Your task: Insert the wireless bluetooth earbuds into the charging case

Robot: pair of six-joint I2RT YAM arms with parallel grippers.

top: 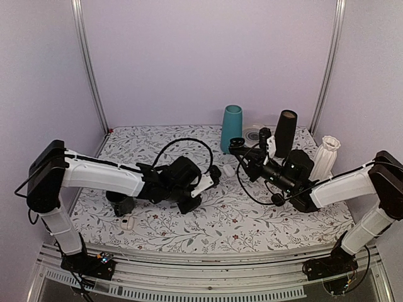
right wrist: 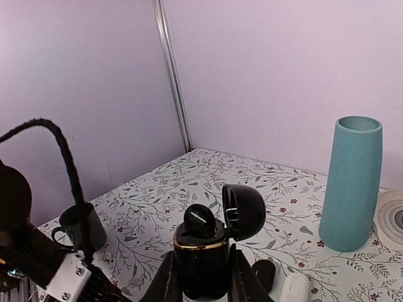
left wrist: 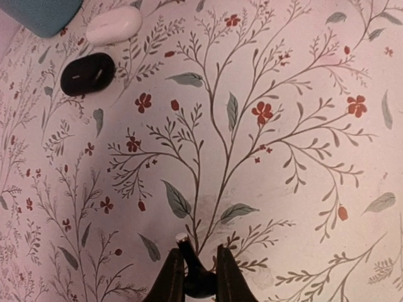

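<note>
A black charging case [right wrist: 201,267] with a gold rim is held upright by my right gripper, shut on its body. Its lid [right wrist: 244,211] stands open to the right, and one rounded black earbud head [right wrist: 199,217] sticks up from the opening. In the top view the case [top: 237,143] hangs above the table. My left gripper is shut on a black earbud [left wrist: 200,284], whose stem with a pale tip points forward. Low over the middle of the table, the left gripper [top: 190,204] is well apart from the case.
A black oval object [left wrist: 88,73] and a white one [left wrist: 114,25] lie side by side on the table. Behind them stand a teal vase [top: 232,129], a dark vase [top: 285,133] and a pale roll [top: 253,134]. A dark mug [top: 119,202] is at the left. The front middle is clear.
</note>
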